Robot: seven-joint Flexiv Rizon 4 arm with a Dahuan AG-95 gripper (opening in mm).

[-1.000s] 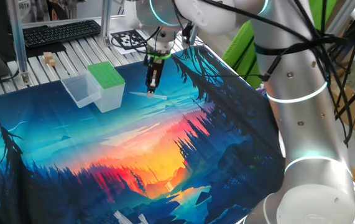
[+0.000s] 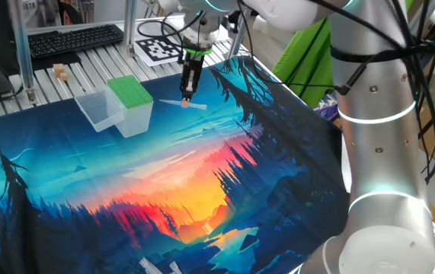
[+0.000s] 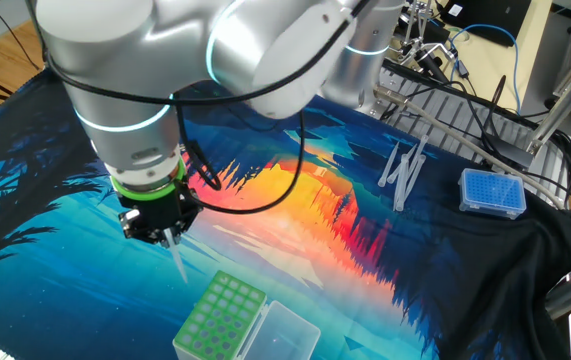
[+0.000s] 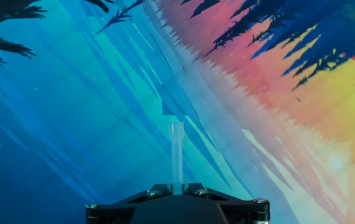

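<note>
A clear, slender plastic pipette tip (image 4: 176,152) rises from between my fingers in the wrist view, its wider end pointing away from the gripper. My gripper (image 2: 185,102) is shut on it. In exterior view 1 the held tip (image 2: 196,106) lies nearly level across the fingertips, sticking out on both sides. Seen from the other side, it slants down from the gripper (image 3: 169,236) over the blue part of the cloth. A translucent box with a green perforated top (image 2: 131,91) stands a short way left of the gripper in exterior view 1, apart from it.
The box's clear lid (image 3: 283,332) hangs open at its side. Several loose clear tips (image 3: 403,178) lie on the printed cloth (image 2: 164,198), with a blue rack box (image 3: 492,193) beyond them. Behind the cloth are a keyboard (image 2: 76,41) and small wooden blocks (image 2: 60,72). Mid-cloth is clear.
Over the last second my gripper has shifted slightly upward in exterior view 1, carrying the tip along. The arm's column has swung a little to the right. The box stays put.
</note>
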